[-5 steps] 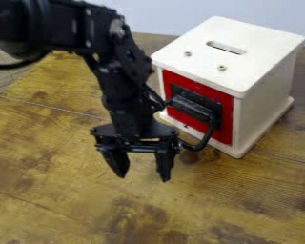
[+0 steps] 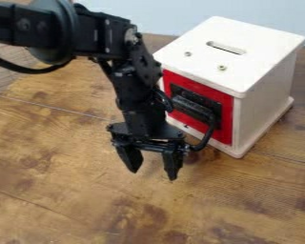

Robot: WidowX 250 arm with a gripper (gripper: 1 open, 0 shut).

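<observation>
My black gripper [image 2: 152, 170] hangs fingers-down over the wooden table, open with nothing between its fingers. Behind it and to the right stands a pale wooden box [image 2: 263, 95] with a slot in its top and a red front panel [image 2: 223, 138]. A black fixture sits on that panel, partly covered by the arm and a cable beside it.
The table [image 2: 79, 200] is bare in front of and left of the gripper. A white wall [image 2: 155, 13] rises behind the box, whose right side has little table beside it.
The gripper has shifted slightly to the right over the last second, still open. The box stands where it was.
</observation>
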